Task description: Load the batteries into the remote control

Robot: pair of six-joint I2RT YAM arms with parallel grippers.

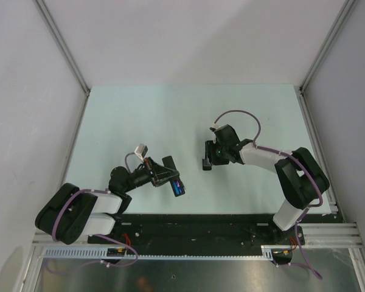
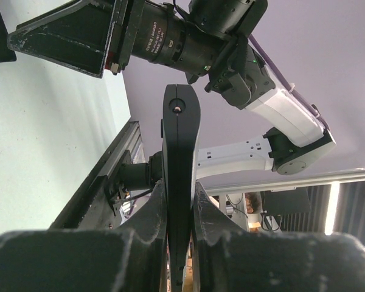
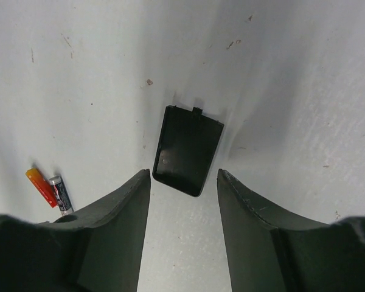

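My left gripper is shut on the black remote control (image 2: 178, 146), which it holds near the table's front centre in the top view (image 1: 174, 177). My right gripper hangs above the table, its fingers apart with nothing between them, just short of a black battery cover (image 3: 188, 146) lying flat. In the right wrist view an orange battery (image 3: 41, 185) and a black and silver battery (image 3: 61, 196) lie side by side at lower left of the cover. In the top view they are hidden under the right arm.
The white table (image 1: 128, 109) is clear at the back and left. Its front edge borders a dark gap, with both arms mounted at the sides.
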